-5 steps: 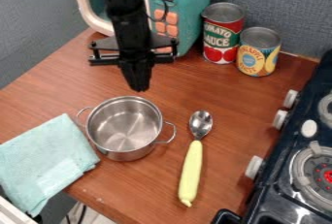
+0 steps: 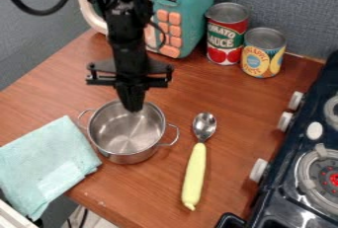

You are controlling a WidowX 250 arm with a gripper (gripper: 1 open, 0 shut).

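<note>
The black gripper (image 2: pixel 132 102) hangs pointing down just above the back rim of a steel pot (image 2: pixel 126 137) with two handles; whether its fingers are open or shut I cannot tell. A folded light-blue cloth (image 2: pixel 42 165) lies left of the pot. To the right lies a spoon (image 2: pixel 197 170) with a yellow handle, its steel bowl toward the back.
A black stove (image 2: pixel 297 178) with white knobs fills the right side. Two cans, a red one (image 2: pixel 226 39) and a yellow one (image 2: pixel 262 56), stand at the back beside a teal toy microwave (image 2: pixel 183 10). The wooden table (image 2: pixel 59 94) is clear at the back left.
The gripper has come down and a little to the left, from behind the pot to just over its back rim. The pot, cloth and spoon have not moved.
</note>
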